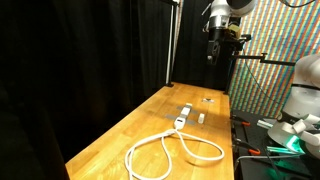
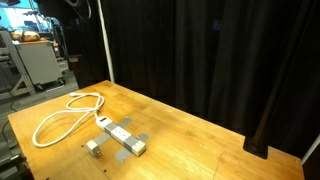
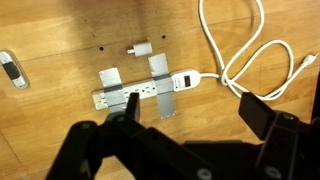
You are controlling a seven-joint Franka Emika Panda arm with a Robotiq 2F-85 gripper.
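A white power strip (image 3: 142,93) lies on the wooden table, held flat by grey tape (image 3: 161,86) across it in two places. Its white cord (image 3: 227,62) loops away over the tabletop to a plug at the far end. Beside the strip sits a small white plug-like adapter (image 3: 140,49) with prongs, apart from it. My gripper is high above the table, its two dark fingers wide apart with nothing between them. In exterior view 1 the gripper (image 1: 212,62) hangs over the table's far end, clear of everything.
A small white-and-black device (image 3: 13,70) lies on the table at the left of the wrist view. Black curtains (image 2: 200,60) hang along one side of the table. Much of the tabletop (image 2: 215,155) is bare.
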